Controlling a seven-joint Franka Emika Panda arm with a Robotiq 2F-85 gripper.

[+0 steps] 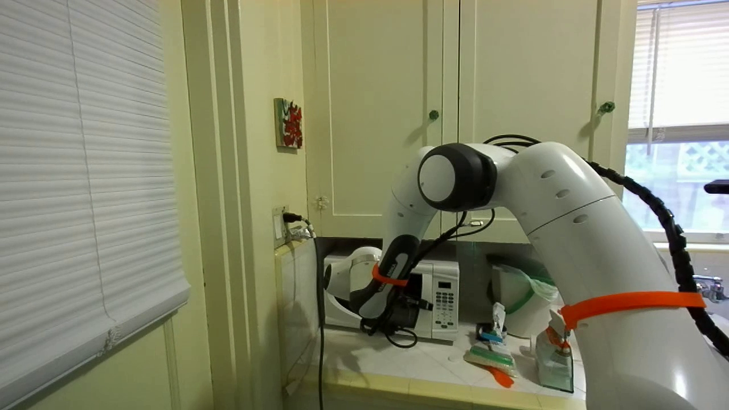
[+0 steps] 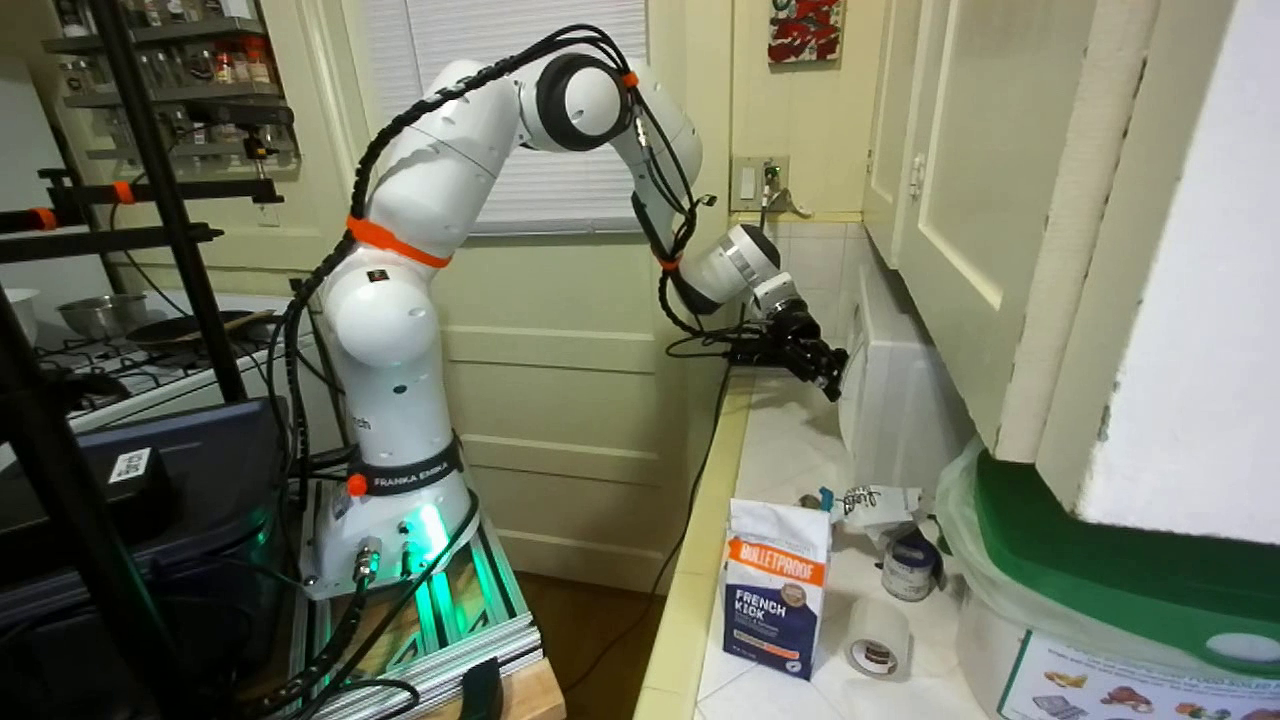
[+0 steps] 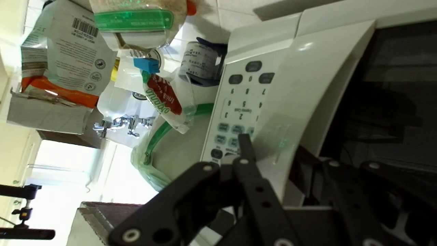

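Note:
The white microwave stands on the counter below the cabinets, its door looking closed. In the wrist view its keypad lies left of the long white door handle. My gripper is shut on that handle, with one dark finger on the keypad side and the other reaching behind it, by the dark door window. In exterior view 2 the gripper meets the microwave's front, but the handle itself is hidden there.
A coffee bag, a paper roll and a roll of packing tape in a blue dispenser stand on the counter. Beside them is a green-lidded bin. Cabinet doors hang above the microwave. The counter strip in front of it is mostly clear.

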